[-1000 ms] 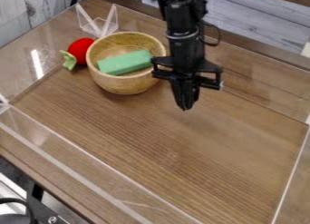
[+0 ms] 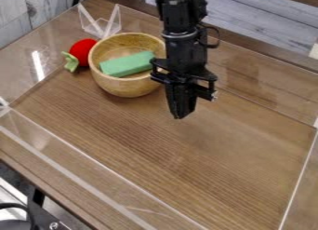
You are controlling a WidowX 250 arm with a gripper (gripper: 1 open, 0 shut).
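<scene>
My gripper [image 2: 183, 94] hangs over the table [image 2: 174, 164], just right of a wooden bowl [image 2: 128, 86], pointing down; whether its fingers are open or shut is hard to tell, and I see no object clearly between them. The bowl holds a green block [image 2: 125, 65]. A red pepper [image 2: 78, 55] lies outside the bowl on its left.
A clear plastic piece [image 2: 102, 25] stands behind the pepper. The front and right of the table are clear. The table's edges show at left and right, with a pale wall at the back.
My gripper and arm have shifted slightly and appear a little larger and turned. The bowl, block and pepper look unmoved.
</scene>
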